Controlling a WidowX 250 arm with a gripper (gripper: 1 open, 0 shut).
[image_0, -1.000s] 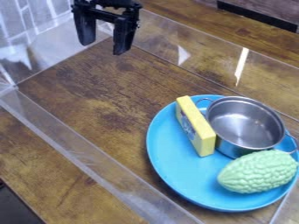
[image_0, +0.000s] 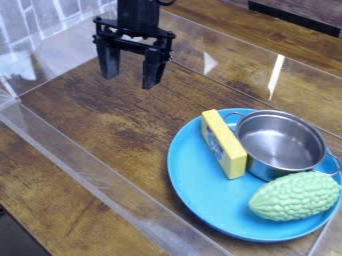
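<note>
My black gripper (image_0: 132, 66) hangs at the top of the camera view, open, with nothing between its fingers, above bare wood. At the lower right a blue round plate (image_0: 207, 198) holds a yellow block (image_0: 223, 143), a steel pot (image_0: 281, 140) with side handles and a pale green textured, oval object (image_0: 293, 195).
Clear plastic walls border the wooden work surface (image_0: 100, 145), whose left and middle are clear. White tiles (image_0: 40, 25) are at the top left, and more wood lies beyond the wall at the top right.
My gripper has moved slightly right and toward the viewer, lower in the view. The plate and the things on it have not moved.
</note>
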